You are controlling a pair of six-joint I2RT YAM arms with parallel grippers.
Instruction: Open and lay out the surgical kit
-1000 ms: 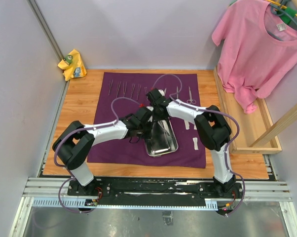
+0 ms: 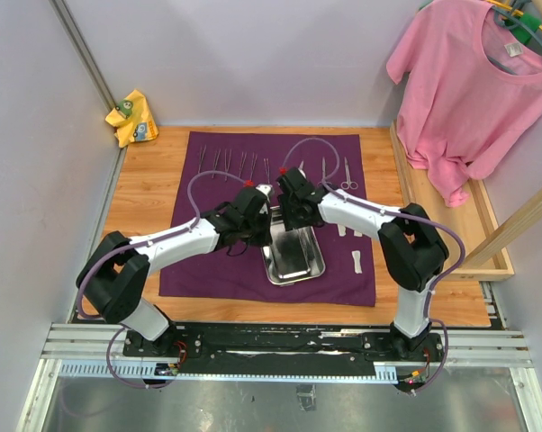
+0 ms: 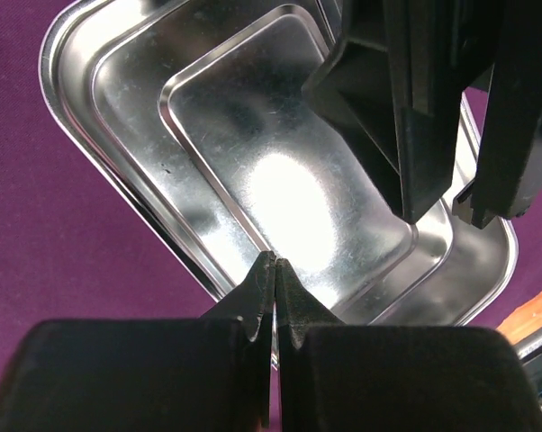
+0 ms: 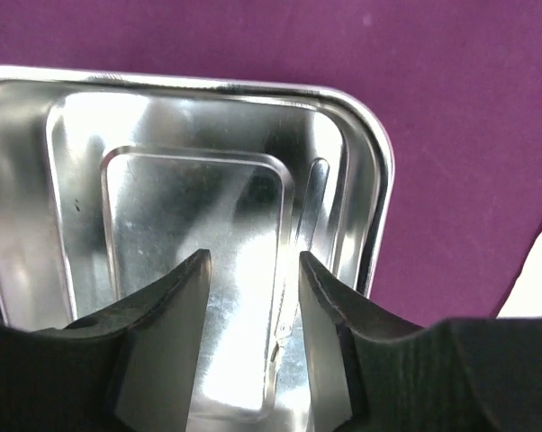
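A steel tray (image 2: 293, 274) rests on the purple cloth (image 2: 199, 279), a slim metal instrument (image 4: 311, 202) inside along one side. My left gripper, shut with nothing visible between its fingertips, is at the tray's left edge. My right gripper hangs over the tray, fingers apart and empty; it looms close to the left one in the left wrist view. Slender instruments (image 2: 215, 162) lie in a row along the cloth's back, scissors (image 2: 348, 184) at its right end. Pale pieces (image 2: 356, 261) lie right of the tray.
A yellow bag (image 2: 136, 121) sits at the back left. A wooden frame (image 2: 478, 270) with a hanging pink shirt (image 2: 469, 90) stands at the right. The cloth's front left is clear, as is the wood (image 2: 131, 207) left of it.
The right arm has shifted slightly right and toward the front. The left arm has shifted a little left, its elbow moving outward.
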